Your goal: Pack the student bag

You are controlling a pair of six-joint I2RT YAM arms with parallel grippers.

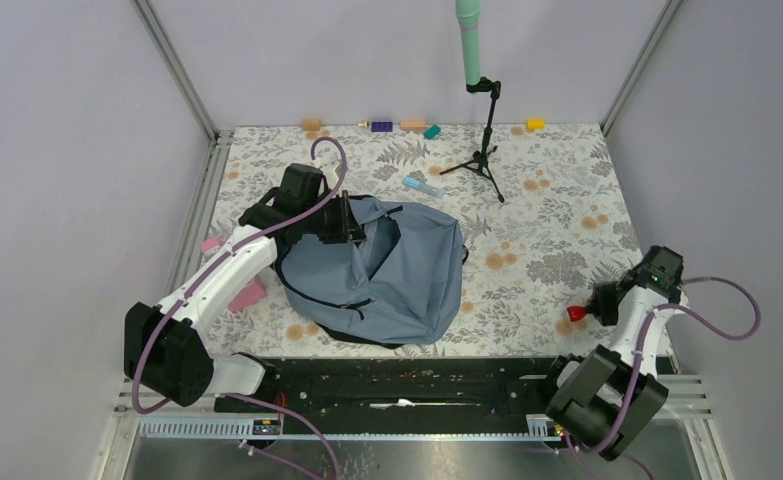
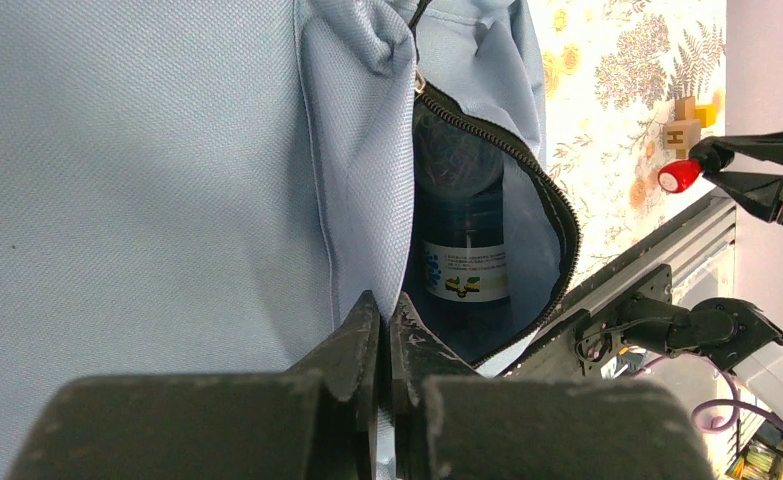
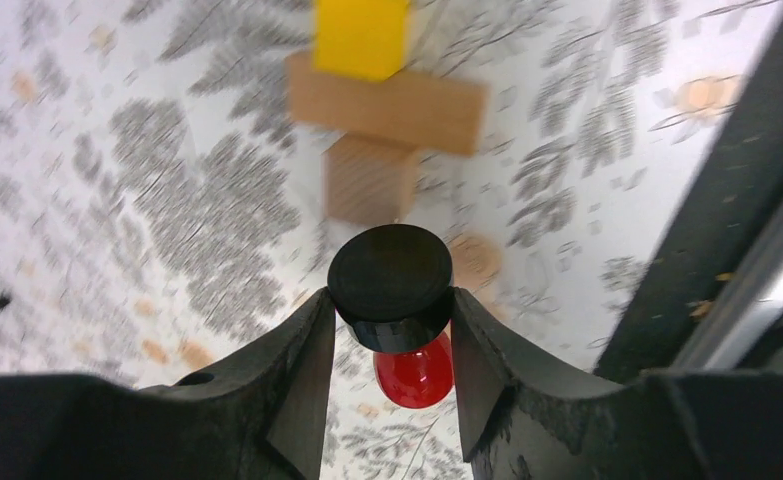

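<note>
The grey-blue bag [image 1: 407,280] lies open-pocketed in the middle-left of the table, with a bottle [image 2: 462,260] visible inside its zipped opening. My left gripper [image 1: 352,230] is shut on the bag's fabric edge at that opening. My right gripper [image 1: 592,305], at the table's right front, is shut on an object with a black top and red end [image 3: 392,285], held above the table. Beneath it lie wooden blocks [image 3: 387,110] and a yellow block [image 3: 362,30].
A light-blue item [image 1: 422,188] and a black tripod [image 1: 482,160] stand or lie behind the bag. Small blocks [image 1: 412,125] line the back edge. Pink items [image 1: 247,295] lie left of the bag. The right-centre table is clear.
</note>
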